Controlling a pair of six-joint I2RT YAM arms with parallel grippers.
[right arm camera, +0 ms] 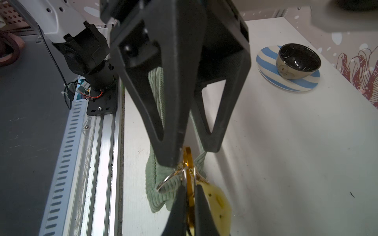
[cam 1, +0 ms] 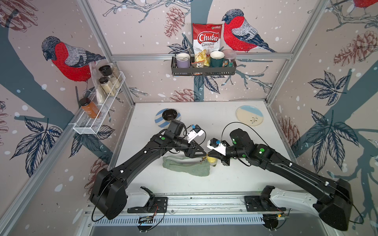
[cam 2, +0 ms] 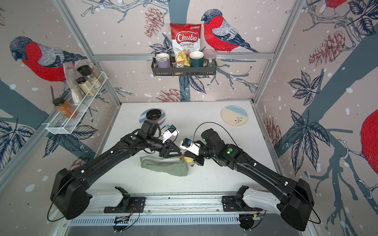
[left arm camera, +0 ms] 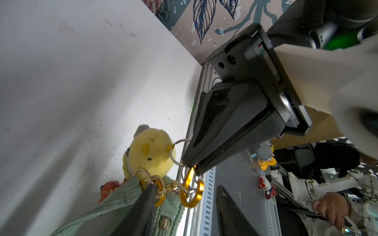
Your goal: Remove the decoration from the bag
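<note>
A green bag [cam 1: 185,169] lies on the table with a yellow plush charm [left arm camera: 148,151] at its right end, hung with silver and gold rings [left arm camera: 192,195]. My left gripper stands part open just above the rings, its fingers either side of them in the left wrist view. My right gripper meets it from the right, shut on the gold ring, with silver links beside it. A small red charm [left arm camera: 109,190] is partly hidden behind the bag.
A striped plate with a bowl [right arm camera: 298,59] stands at the back left, a pale plate [cam 1: 249,115] at the back right. A shelf [cam 1: 203,70] of cups and chips hangs on the back wall. The table's middle back is clear.
</note>
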